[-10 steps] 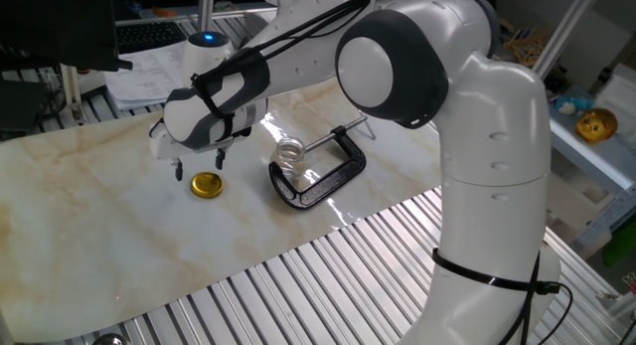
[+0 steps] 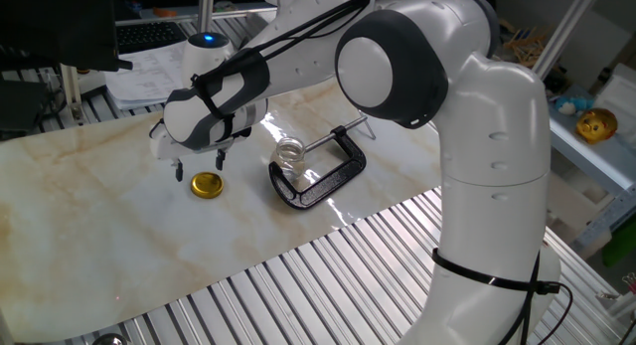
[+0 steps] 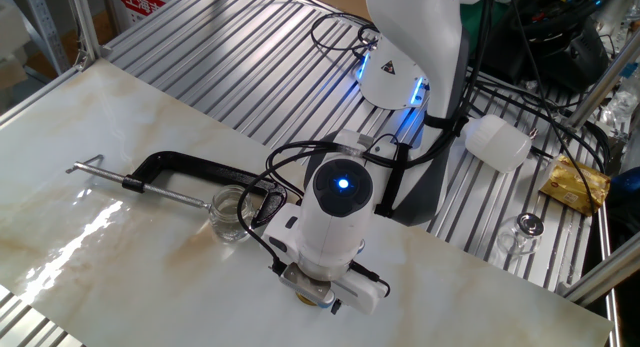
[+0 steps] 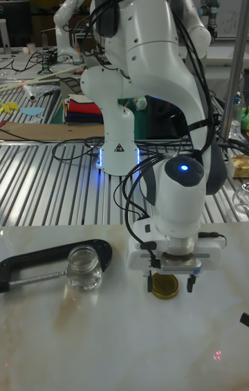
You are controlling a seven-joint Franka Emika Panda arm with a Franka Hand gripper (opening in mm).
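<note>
A round gold lid (image 2: 207, 185) lies flat on the marble-patterned board (image 2: 99, 236). My gripper (image 2: 200, 170) stands open above it, fingers pointing down and spread apart. In the third exterior view, the gripper (image 4: 170, 284) has one finger on each side of the gold lid (image 4: 165, 287), and nothing is held. Only a sliver of the lid (image 3: 306, 300) shows under the hand in the second exterior view. An open glass jar (image 4: 84, 268) is held in a black C-clamp (image 4: 30, 259), whose screw (image 4: 37, 279) reaches the jar's side.
The clamp (image 3: 200, 167) and jar (image 3: 232, 213) lie close beside the hand. A small glass jar with a dark lid (image 3: 527, 230) and a gold packet (image 3: 575, 183) sit off the board on the slatted table (image 3: 230, 67). The board's front is mostly clear.
</note>
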